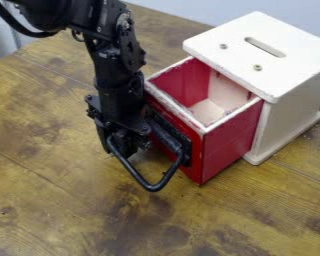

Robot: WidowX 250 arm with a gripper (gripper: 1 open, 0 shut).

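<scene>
The black gripper is low at the front of a red drawer, which stands pulled out from a white wooden cabinet. A curved black bar hangs below the gripper and reaches across the drawer's front. The drawer is open at the top, and a pale piece shows inside it. The fingertips are dark and crowded against the drawer front, so whether they are open or shut is unclear.
Bare wooden tabletop lies to the left and in front of the gripper. The cabinet occupies the right side, with a little table behind it.
</scene>
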